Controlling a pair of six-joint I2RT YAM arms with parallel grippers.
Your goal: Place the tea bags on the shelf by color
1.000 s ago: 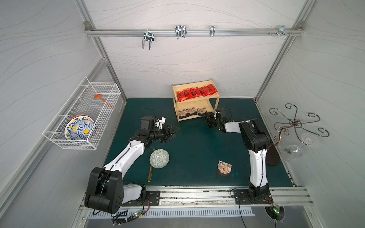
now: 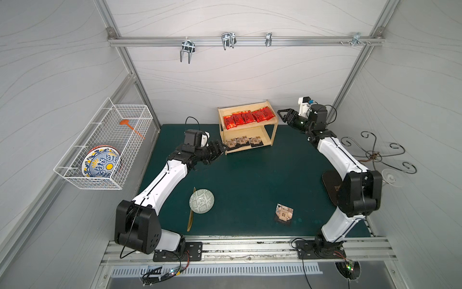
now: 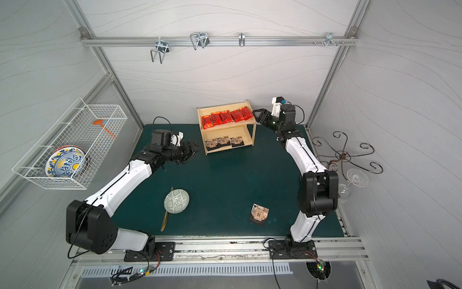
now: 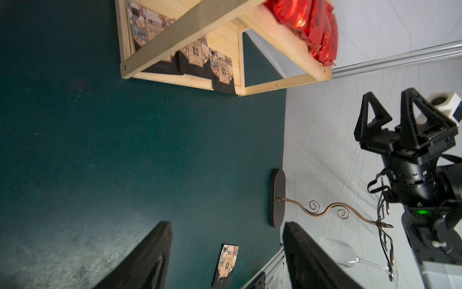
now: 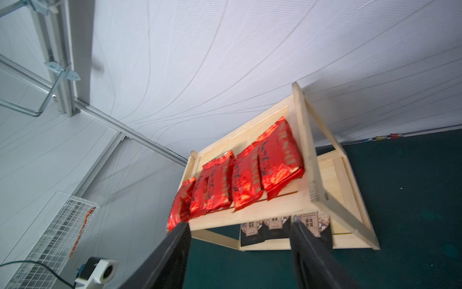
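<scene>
A wooden two-tier shelf (image 2: pixel 247 127) stands at the back. Its upper tier holds a row of red tea bags (image 5: pixel 247 178); the lower tier holds several dark tea bags with floral labels (image 4: pixel 195 55). One more dark tea bag (image 2: pixel 284 214) lies alone near the front right of the table. My left gripper (image 2: pixel 219 148) is open at the shelf's front left, nothing between its fingers. My right gripper (image 2: pixel 284 114) is raised beside the upper tier at the right, apart from it, its fingers spread and empty.
A patterned bowl (image 2: pixel 201 200) and a gold utensil lie at the front left. A wire basket (image 2: pixel 103 178) with plates hangs left. A scrolled metal stand (image 2: pixel 373 155) with hanging glasses stands at the right. The table's middle is clear.
My right gripper has risen from low at the shelf's lower front right to beside the upper tier. My left gripper has moved slightly up toward the shelf. The tea bags look unchanged.
</scene>
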